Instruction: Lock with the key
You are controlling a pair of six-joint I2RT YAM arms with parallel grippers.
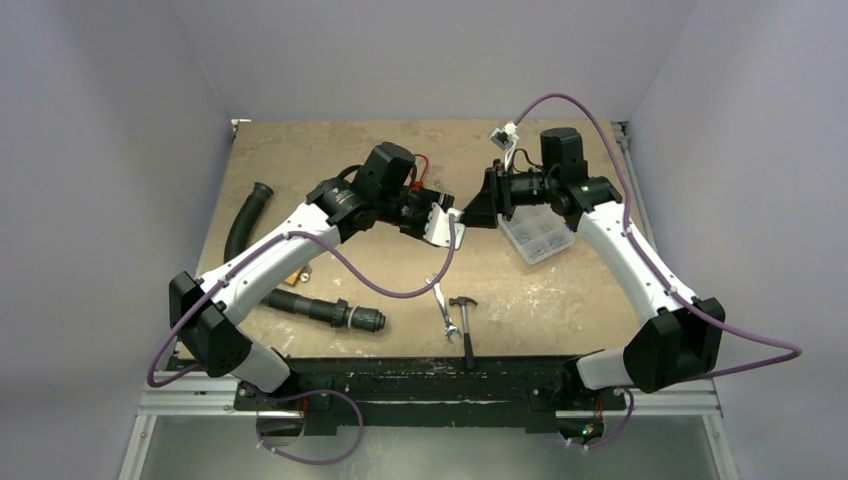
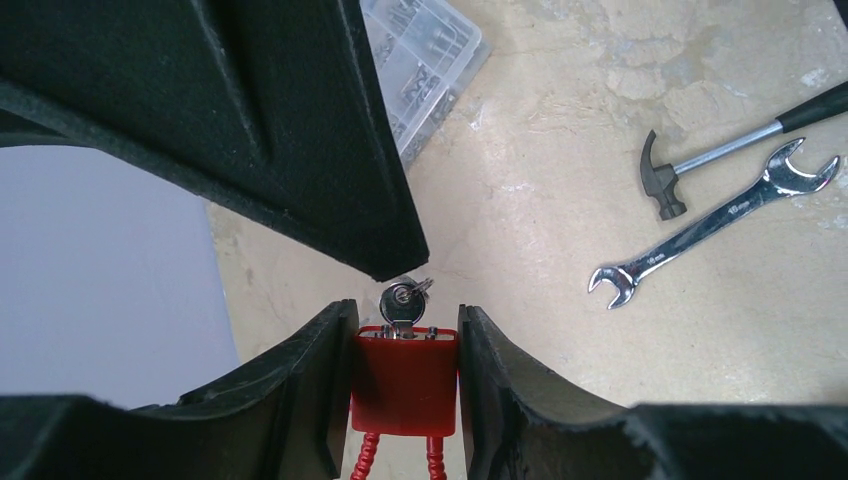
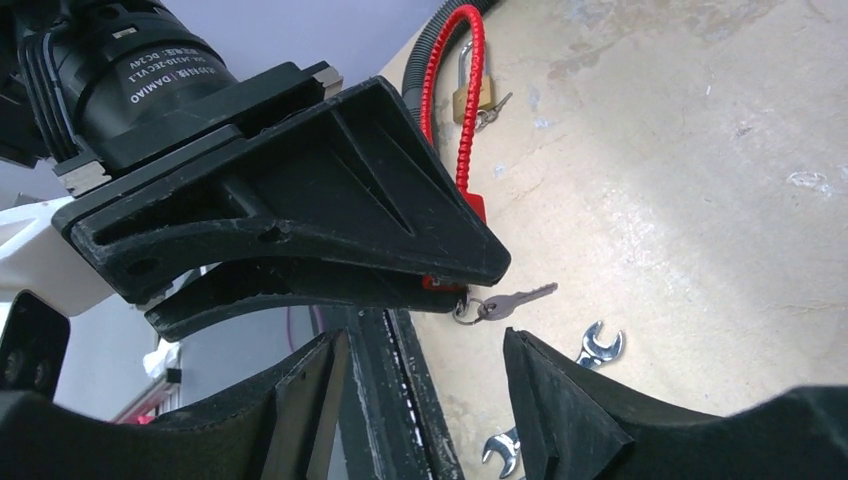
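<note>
A red cable lock (image 2: 404, 385) is held between the fingers of my left gripper, held in the air over the middle of the table. A small silver key ring with keys sits at the top of the lock body; in the right wrist view a key (image 3: 510, 302) sticks out sideways beside the left gripper's fingertips. The red cable loop (image 3: 466, 150) rises behind the fingers. My right gripper is open, close to the lock and keys, nothing between its fingers.
Below lie a wrench (image 1: 442, 306), a hammer (image 1: 462, 330) and a clear compartment box (image 1: 536, 234). A black hose (image 1: 245, 215), a tube with fittings (image 1: 330, 312) and a brass padlock (image 3: 467, 100) are at the left. The back middle is mostly clear.
</note>
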